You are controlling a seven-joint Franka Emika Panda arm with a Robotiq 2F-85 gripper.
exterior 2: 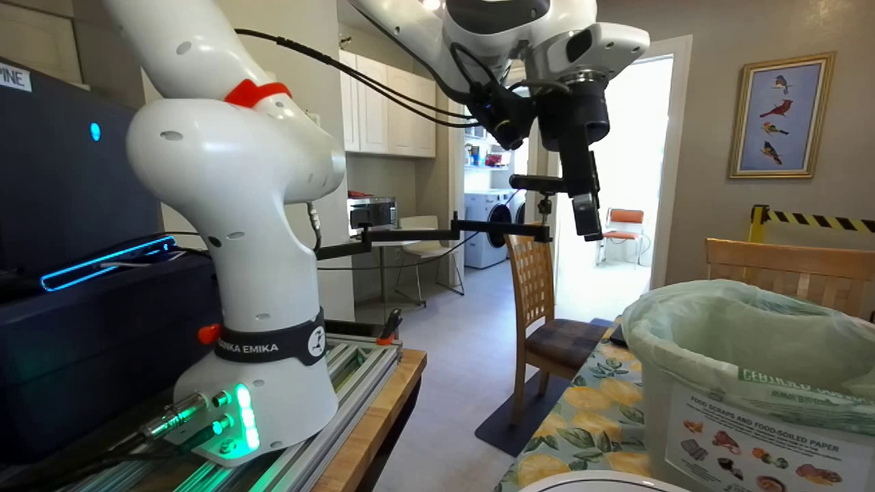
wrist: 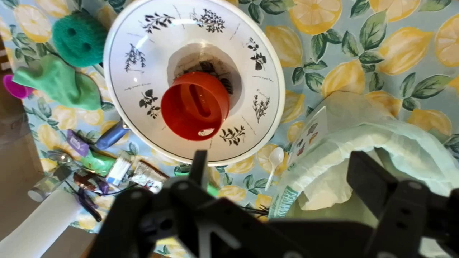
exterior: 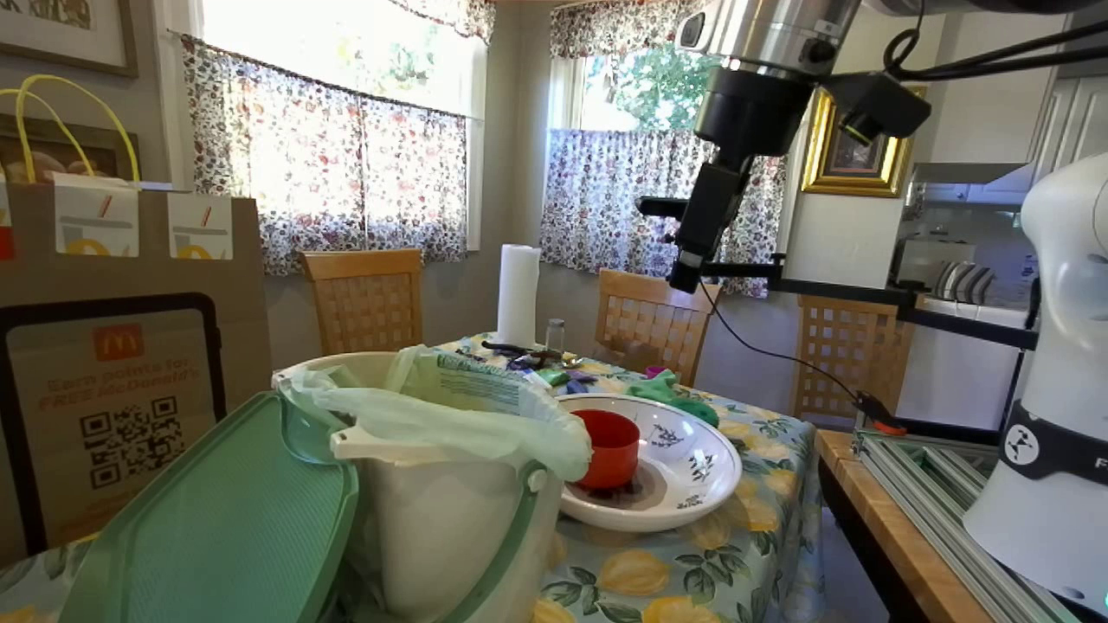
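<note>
High above the table, my gripper stands open, its two dark fingers wide apart with nothing between them. In the wrist view a red cup (wrist: 195,106) rests inside a wide white bowl (wrist: 262,56) with dark plant drawings. Beside the bowl is a pale bin (exterior: 447,529) lined with a thin green bag (wrist: 335,150). A white plastic spoon (wrist: 275,161) lies on the tablecloth between bowl and bin, seen in the gap between my fingers. Exterior view 2 has the gripper (exterior 2: 587,229) well above the table, left of the bin.
A green lid (exterior: 223,509) leans against the bin, near a large paper bag (exterior: 135,374). Past the bowl lie a green scrubber (wrist: 79,38), a green cloth (wrist: 64,84) and several small items. A paper towel roll (exterior: 517,294) stands at the back. Lemon-print tablecloth (wrist: 370,56) lies bare beside the bowl.
</note>
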